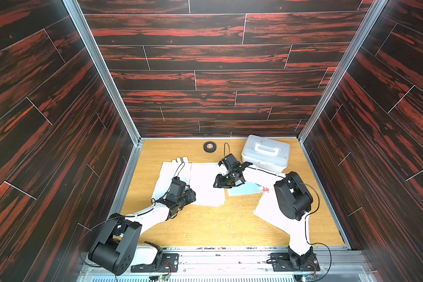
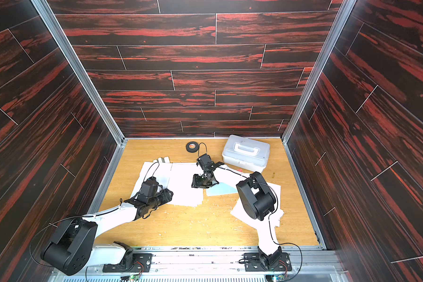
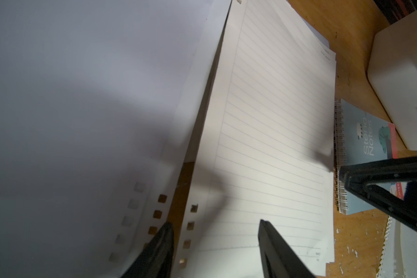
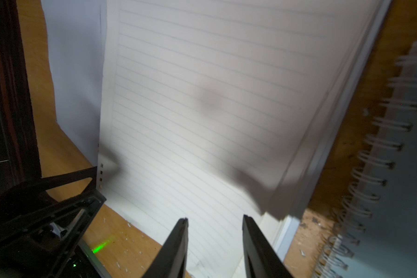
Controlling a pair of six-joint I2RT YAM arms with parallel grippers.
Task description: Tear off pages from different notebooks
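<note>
A notebook lies spread at left centre, its lined page [image 1: 205, 181] to the right and a plain sheet [image 3: 92, 102] to the left. Square holes run along both facing edges in the left wrist view. Over this gap hangs my left gripper, its fingers apart with no paper seen pinched. My right gripper is parted above the lined page near its right edge, also with nothing visibly gripped. A spiral-bound blue pad [image 3: 363, 139] marked "Steno Notes" lies just right of the notebook, partly behind the right arm.
Loose white sheets [image 1: 270, 209] lie at right under the right arm. A lidded white box [image 1: 266, 152] stands at the back right, and a black tape roll [image 1: 210, 146] at the back. Paper bits dot the otherwise clear front table [image 1: 221, 230].
</note>
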